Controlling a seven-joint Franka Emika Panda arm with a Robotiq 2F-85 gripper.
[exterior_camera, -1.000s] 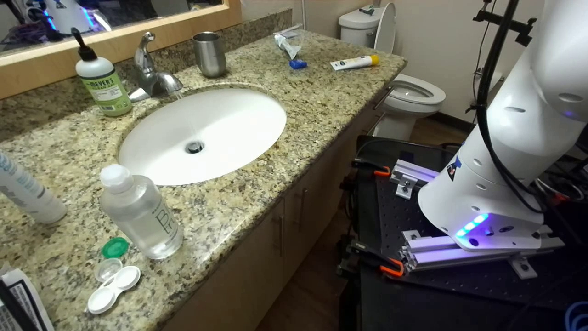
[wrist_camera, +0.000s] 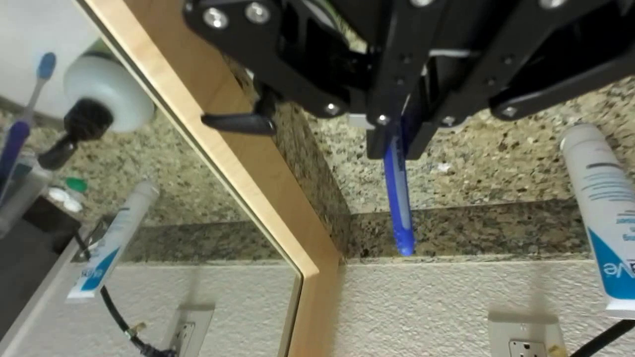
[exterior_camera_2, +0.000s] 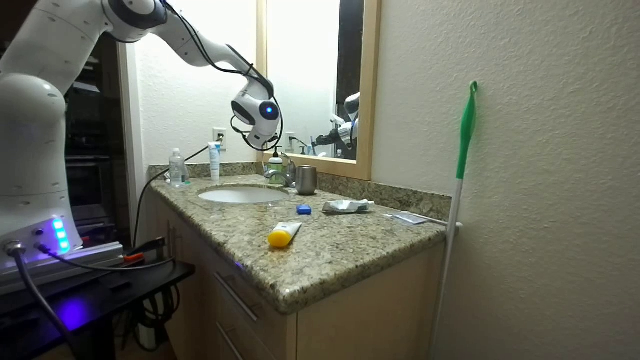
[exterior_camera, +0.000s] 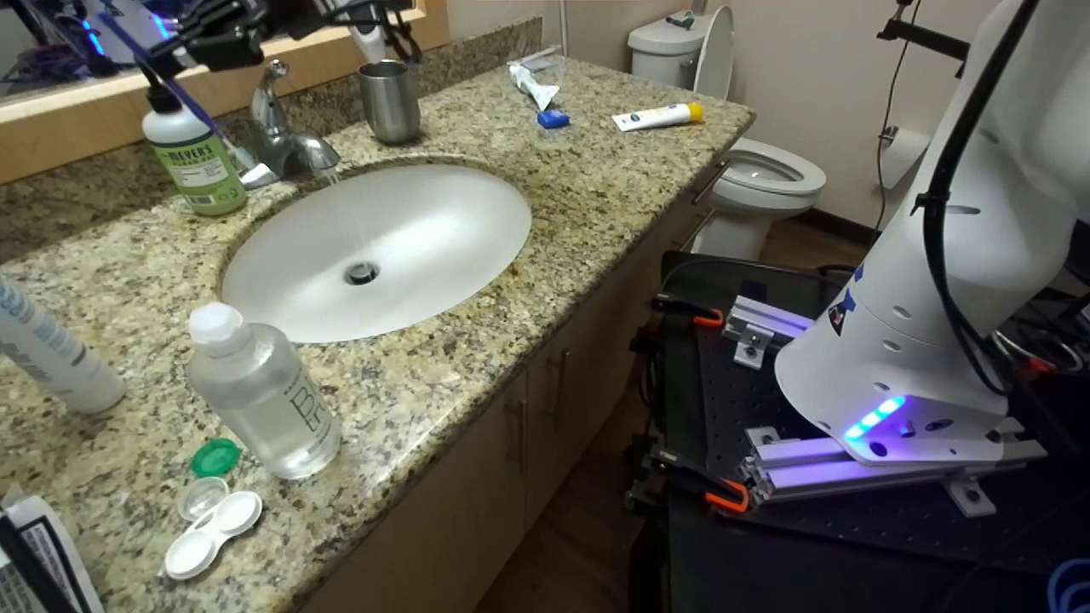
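Observation:
My gripper (exterior_camera: 162, 63) is at the upper left in exterior view 1, in front of the mirror and above the soap bottle (exterior_camera: 194, 162). Its fingers are shut on a blue-purple toothbrush (exterior_camera: 190, 104), which slants down past the bottle towards the faucet (exterior_camera: 291, 143). Seen from the wrist, the blue handle (wrist_camera: 399, 196) sticks out beyond the black fingers, with the brush head out of direct sight. A reflection of the toothbrush (wrist_camera: 18, 134) shows in the mirror. Water appears to run thinly from the faucet into the white sink (exterior_camera: 439, 235).
A metal cup (exterior_camera: 389, 102) stands right of the faucet, close to the backsplash. The clear bottle (exterior_camera: 264, 393), a white tube (wrist_camera: 601, 208) and a contact lens case (exterior_camera: 213, 533) occupy the left counter. A yellow-capped tube (exterior_camera_2: 283, 234) lies near the counter's open end.
My gripper and the toothbrush have come into exterior view 1 at the upper left, over the soap bottle. The arm beside the base has turned. Counter objects stay put.

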